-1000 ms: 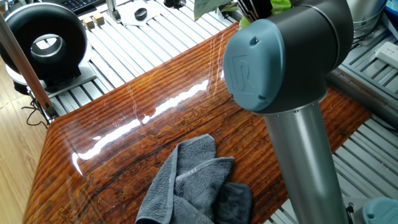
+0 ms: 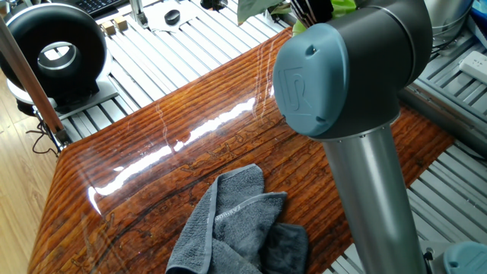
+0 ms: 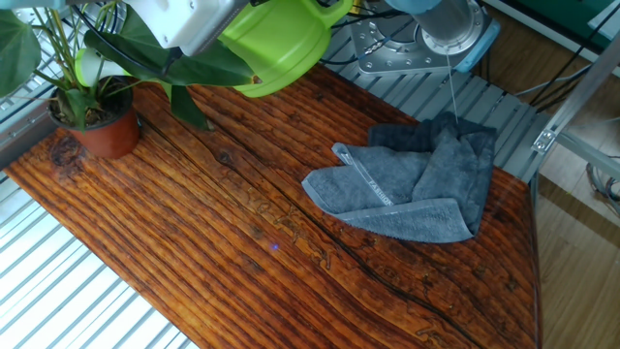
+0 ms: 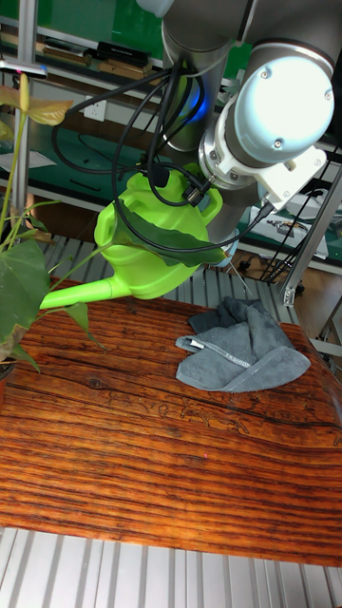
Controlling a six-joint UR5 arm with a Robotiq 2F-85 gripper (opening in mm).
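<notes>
A lime-green watering can (image 4: 152, 254) is near the back of the table, its spout (image 4: 86, 294) directed left at a potted plant (image 3: 108, 126). A leaf crosses the can's body. Close beside the can is my arm's wrist (image 4: 278, 111), with a white bracket (image 4: 292, 180) and black cables around it. My gripper's fingers are hidden among the can, leaf and cables, so their hold on the can cannot be made out. A crumpled grey towel (image 3: 417, 184) lies on the wooden tabletop (image 3: 223, 213). In the first exterior view, the arm's elbow (image 2: 312, 80) covers much of the scene.
The plant's broad leaves (image 4: 22, 289) spread over the left side of the table. A black ring-shaped object (image 2: 84, 46) stands beyond the table's corner on the slatted metal bench (image 2: 163, 68). The front and middle of the wood are bare.
</notes>
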